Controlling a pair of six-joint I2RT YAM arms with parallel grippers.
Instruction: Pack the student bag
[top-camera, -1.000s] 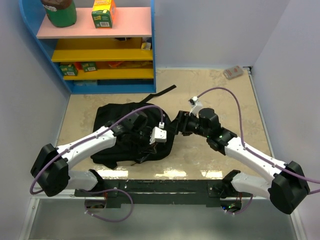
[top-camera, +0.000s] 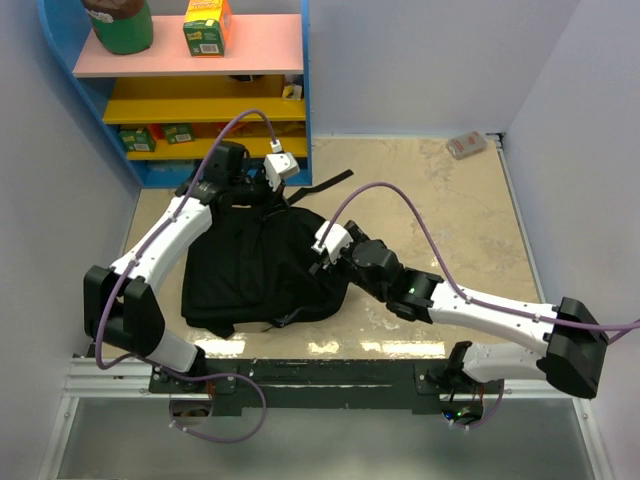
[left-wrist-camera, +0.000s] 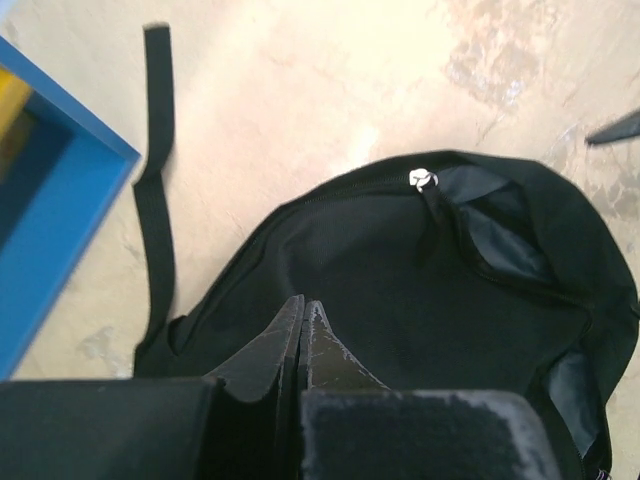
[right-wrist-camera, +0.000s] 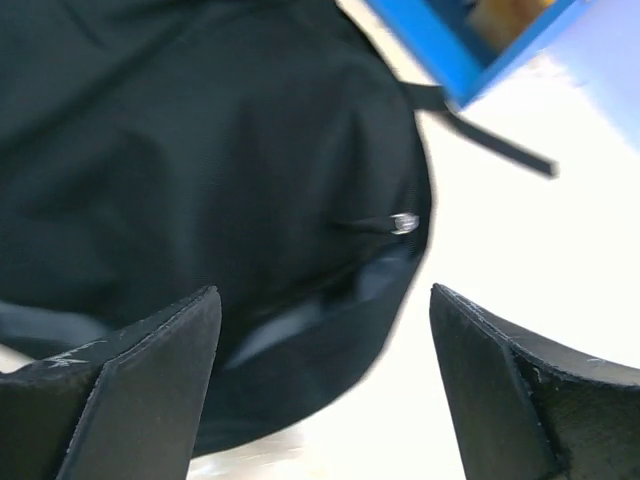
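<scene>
A black bag (top-camera: 230, 280) lies flat on the left of the table, its zipper pull (left-wrist-camera: 422, 179) on the upper edge and a strap (left-wrist-camera: 152, 200) reaching out beside it. My left gripper is shut, nothing visible between its fingers, above the back part of the bag near the shelf. My right gripper is open over the bag's right side; between and beyond its fingers show black fabric, an opening with grey lining, and the zipper pull (right-wrist-camera: 403, 223).
A blue shelf unit (top-camera: 305, 100) at the back left holds boxes (top-camera: 207, 30) and a green container (top-camera: 122, 35). A small pale item (top-camera: 467, 145) lies at the back right. The table (top-camera: 430, 170) is clear around it.
My left gripper has moved up and back toward the shelf, away from the bag's front. My right gripper has swung left and forward over the bag's right side.
</scene>
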